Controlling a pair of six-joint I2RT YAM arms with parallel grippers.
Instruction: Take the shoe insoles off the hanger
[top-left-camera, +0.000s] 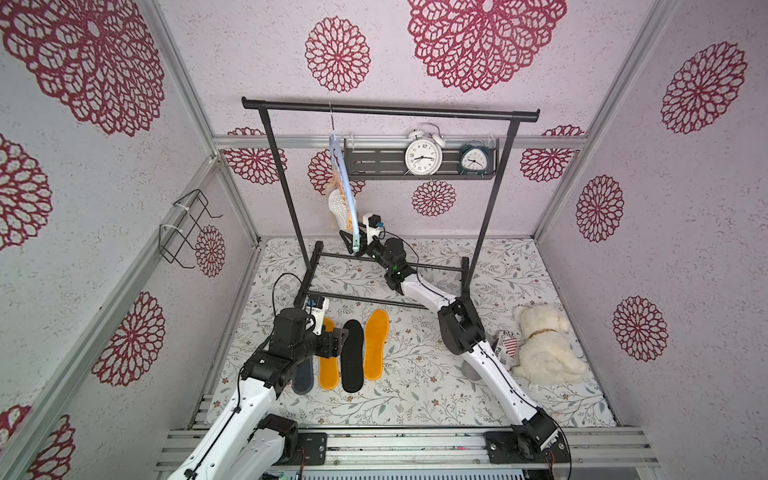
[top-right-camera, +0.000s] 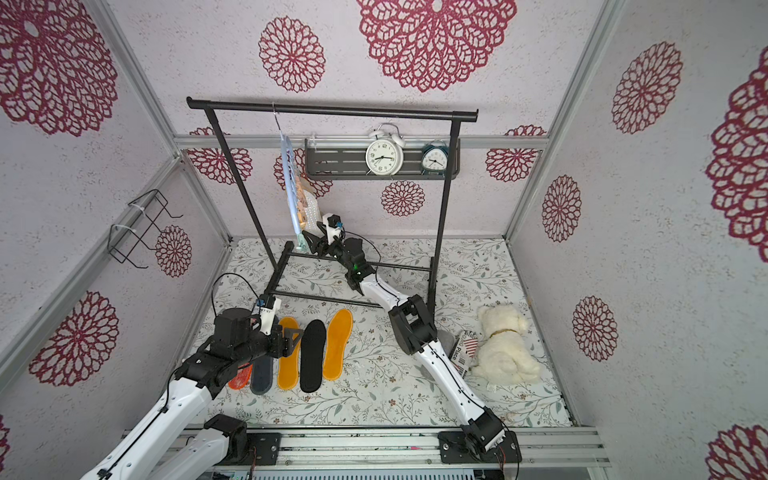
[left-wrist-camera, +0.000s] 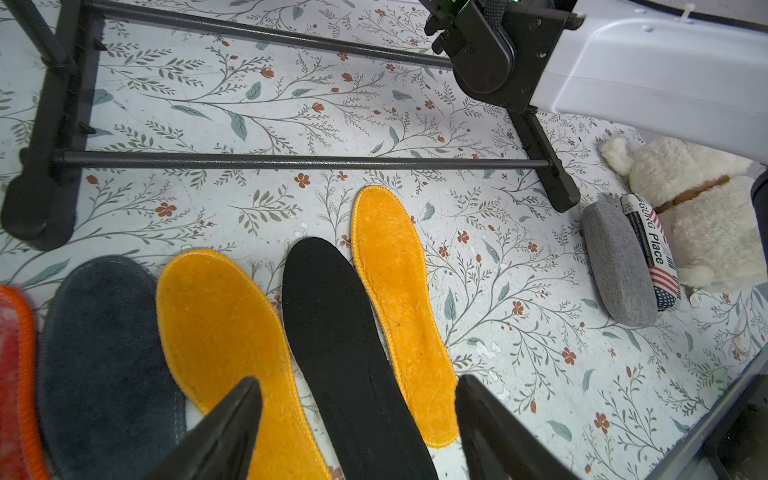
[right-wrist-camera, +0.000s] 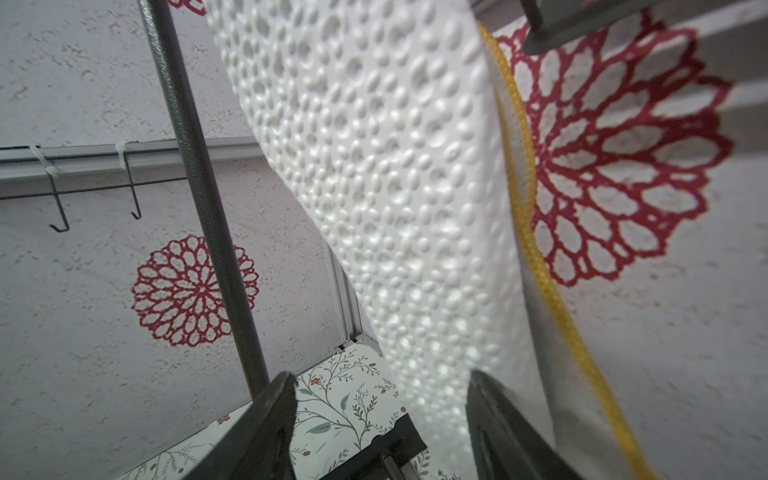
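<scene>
From the rack's top bar hangs a pale blue hanger (top-left-camera: 345, 184) with wooden clips, a white dimpled insole and pale insoles (top-left-camera: 337, 209) with yellow edging. My right gripper (top-left-camera: 352, 238) is open at the hanging insoles; in the right wrist view their dimpled surface fills the middle, between and beyond the blurred fingertips. My left gripper is low at the front left, open, above orange insoles (left-wrist-camera: 400, 304), black (left-wrist-camera: 336, 328) and dark grey ones (left-wrist-camera: 108, 352) lying on the table, with a red one at the edge.
The black rack (top-left-camera: 276, 176) has low crossbars on the table. A white bear (top-left-camera: 548, 356) and grey objects (left-wrist-camera: 616, 264) lie at the right. Clocks (top-left-camera: 423, 157) sit on a rear shelf. The middle-right floor is clear.
</scene>
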